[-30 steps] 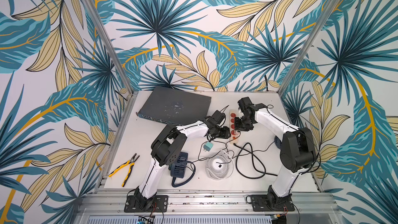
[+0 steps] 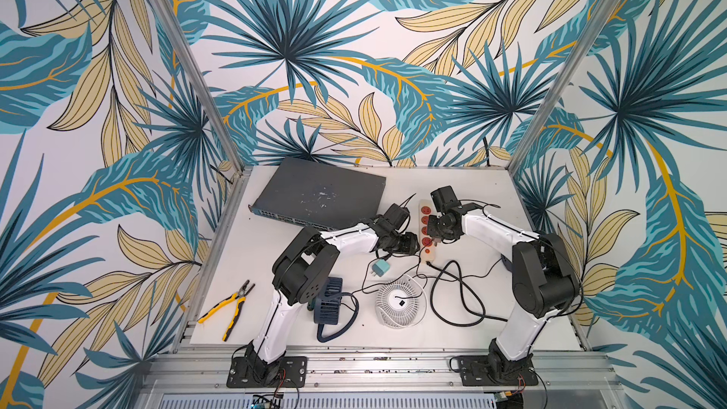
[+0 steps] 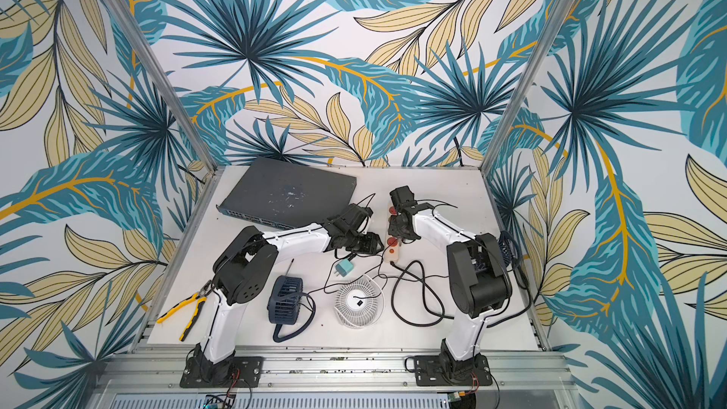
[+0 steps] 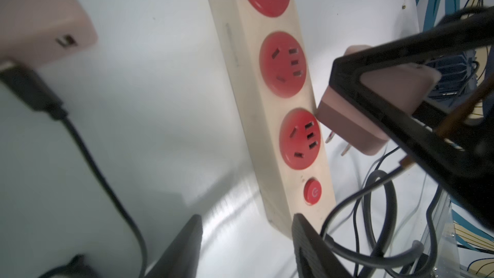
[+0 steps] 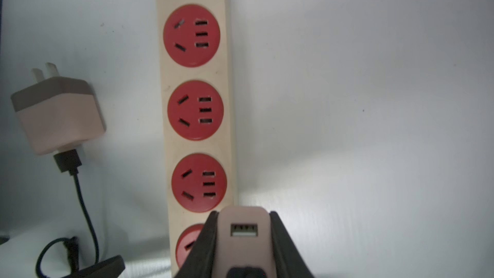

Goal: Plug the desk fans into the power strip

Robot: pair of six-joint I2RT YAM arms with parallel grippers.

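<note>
In the right wrist view, my right gripper is shut on a pale block-shaped plug adapter (image 5: 244, 247) with a USB port. The left wrist view shows its bare prongs pointing down, apart from the sockets, beside the power strip (image 4: 231, 61) near its switch end. Round red sockets (image 5: 195, 110) line the cream strip. My left gripper is low at the strip's switch end, its fingers apart; whether they touch anything is unclear. The white desk fan (image 2: 400, 303) lies in front of both grippers.
A second adapter (image 5: 59, 115), teal in the top views, lies left of the strip with a black cable plugged in. Thick black cord (image 2: 462, 288) loops at front right. A dark blue device (image 2: 328, 309), pliers (image 2: 227, 310) and a grey flat box (image 2: 318, 193) occupy the left side.
My right gripper has shifted slightly toward the table's front and now overlaps the strip more. The left arm has moved only a little; fan and cables look unchanged.
</note>
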